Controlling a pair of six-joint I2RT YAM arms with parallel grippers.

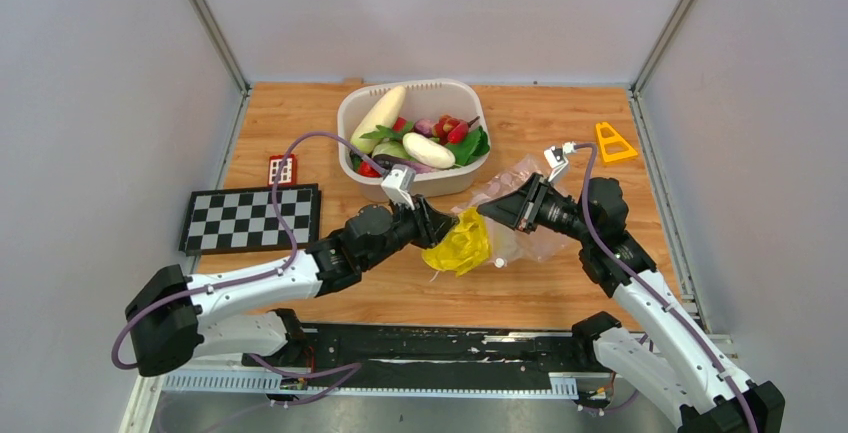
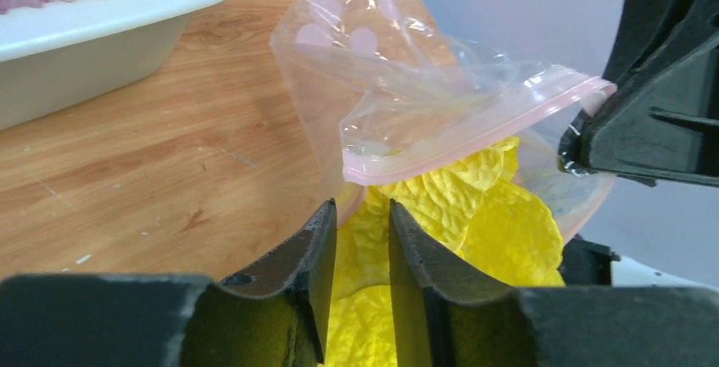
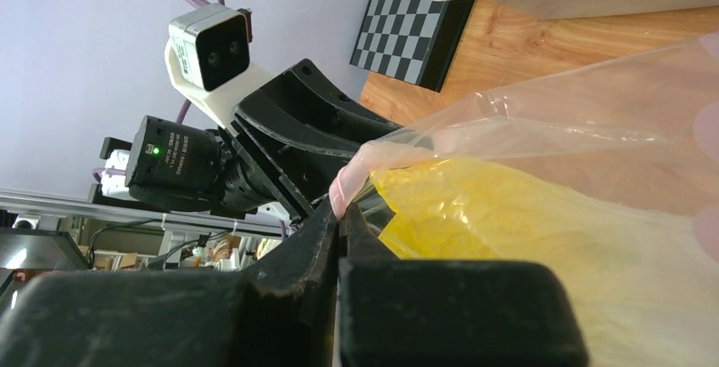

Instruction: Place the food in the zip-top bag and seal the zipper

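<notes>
A clear zip bag (image 2: 381, 70) with a pink zipper hangs from my right gripper, which is shut on the bag's rim. The crinkled yellow food bundle (image 1: 462, 248) sits at the bag's mouth, partly behind the clear plastic in the right wrist view. My left gripper is at the yellow bundle, its fingers partly open, with yellow material just beyond and between them; whether it grips any is unclear.
A white basket of vegetables (image 1: 355, 123) stands at the back centre. A checkerboard (image 1: 250, 220) lies on the left, a yellow triangle piece (image 1: 618, 153) at the back right. The wooden front area is fairly clear.
</notes>
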